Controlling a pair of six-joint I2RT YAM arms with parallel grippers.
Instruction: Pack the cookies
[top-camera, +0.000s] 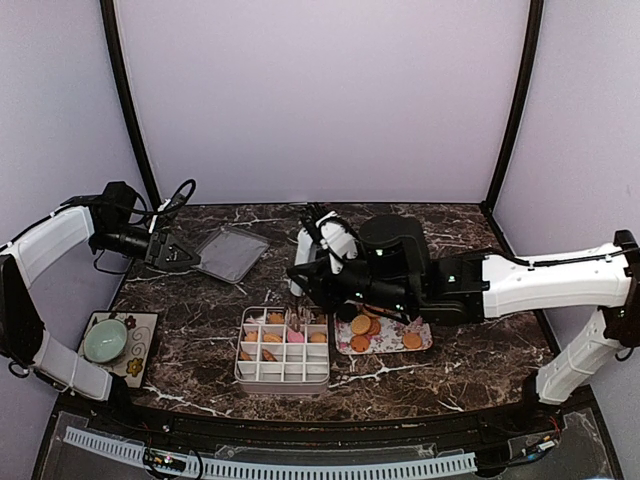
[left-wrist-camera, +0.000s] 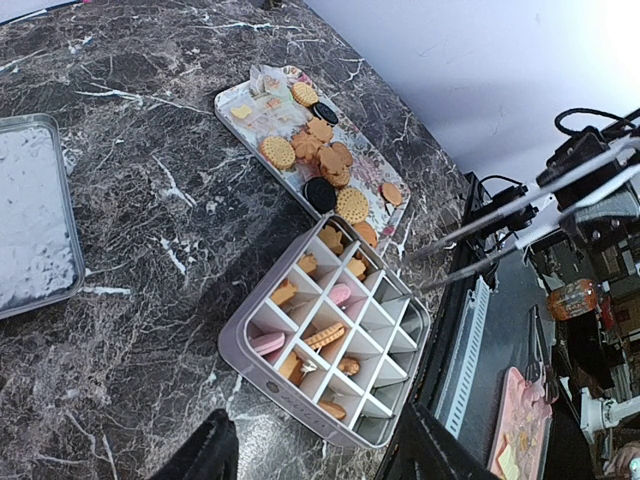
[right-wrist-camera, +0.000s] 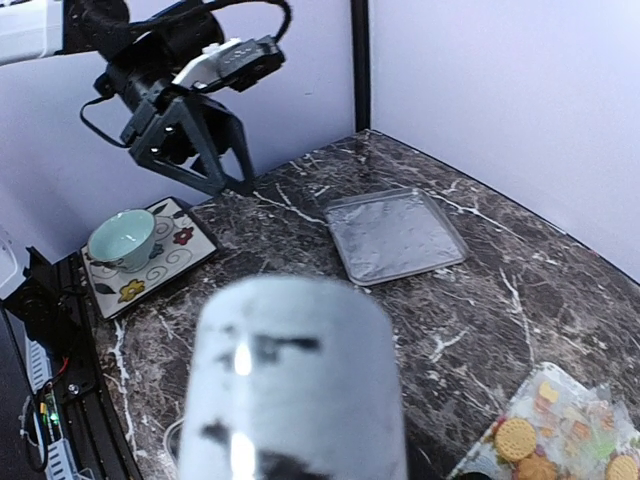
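Observation:
A grey divided box (top-camera: 283, 385) stands on the table, several of its compartments holding cookies, among them a pink one (left-wrist-camera: 340, 294). Right of it lies a floral tray (top-camera: 385, 343) with loose cookies, such as a black one (left-wrist-camera: 320, 194). My right gripper (top-camera: 318, 275) is shut on silver tongs (right-wrist-camera: 295, 375), held above the box's far side. The blurred tong tips (left-wrist-camera: 430, 270) stand apart with no cookie visible between them. My left gripper is open and empty, away to the left of the box.
A clear, empty-looking tray (top-camera: 232, 255) lies at the back left. At the front left, a green bowl (top-camera: 105, 341) rests on a flowered plate (top-camera: 143, 345). Bare table lies between these and the box.

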